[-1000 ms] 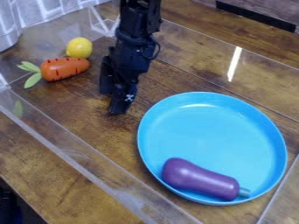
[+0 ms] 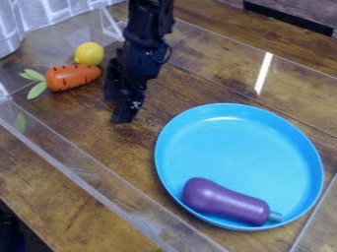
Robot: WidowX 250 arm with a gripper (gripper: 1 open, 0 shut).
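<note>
A black robot arm reaches down from the top centre, its gripper (image 2: pixel 121 106) low over the wooden table, right of an orange plush carrot (image 2: pixel 73 77) with pale green leaves. A yellow lemon (image 2: pixel 90 54) lies behind the carrot. The gripper is open as far as the dark fingers show, with nothing visible between them. On the right, a purple eggplant (image 2: pixel 227 201) lies in the front of a blue round plate (image 2: pixel 239 148).
The wooden table (image 2: pixel 105 177) is bare at the front left and behind the plate. A clear panel edge runs along the left and front, and a whitish object stands in the top left corner.
The gripper has shifted slightly to the left, toward the carrot. The carrot, lemon, plate and eggplant have not moved.
</note>
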